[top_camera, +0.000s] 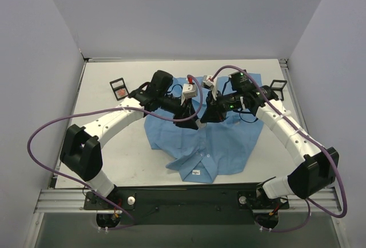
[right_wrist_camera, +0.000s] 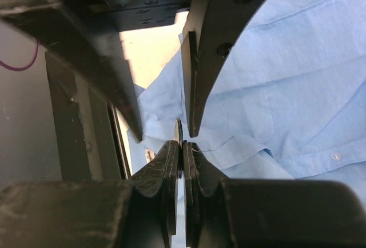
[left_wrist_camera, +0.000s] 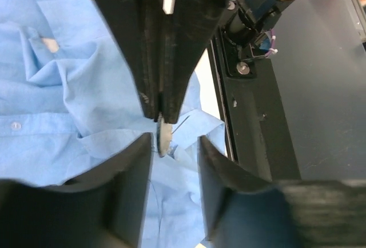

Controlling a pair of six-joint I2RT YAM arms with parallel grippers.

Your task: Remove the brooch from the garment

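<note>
A blue shirt [top_camera: 223, 151] lies spread on the white table. Above its middle both grippers meet. The brooch [left_wrist_camera: 164, 136], a small pale piece, sits in the tips of my right gripper, which is shut on it. My left gripper stands part open just beside it, its fingers blurred in its own view and seen as two separate dark fingers [right_wrist_camera: 201, 71] in the right wrist view. In the top view the pale piece shows between the gripper tips.
Two small dark frames [top_camera: 119, 89] [top_camera: 278, 88] lie at the table's back left and right. Apart from the two dark frames, the white table [top_camera: 103, 139] is bare on both sides of the shirt. A dark rail runs along the front edge.
</note>
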